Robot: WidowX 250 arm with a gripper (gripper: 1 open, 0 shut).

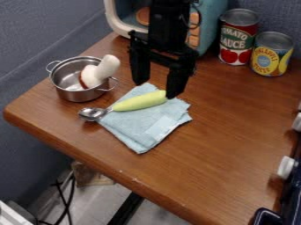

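Observation:
My black gripper [157, 77] hangs open in the upper middle, its two fingers spread wide with nothing between them, just above the pale yellow handle of a metal spoon. The handle lies on a folded light blue cloth [147, 132]. A metal spoon [93, 113] lies at the cloth's left edge. A steel pot [66, 87] on the left holds a white mushroom-like piece [105, 70] and other items I cannot make out.
A tomato sauce can [237, 39] and a yellow can [272, 54] stand at the back right, beside a teal toy appliance [203, 22]. The wooden table [212, 158] is clear at the right front. Dark equipment with white knobs lines the right edge.

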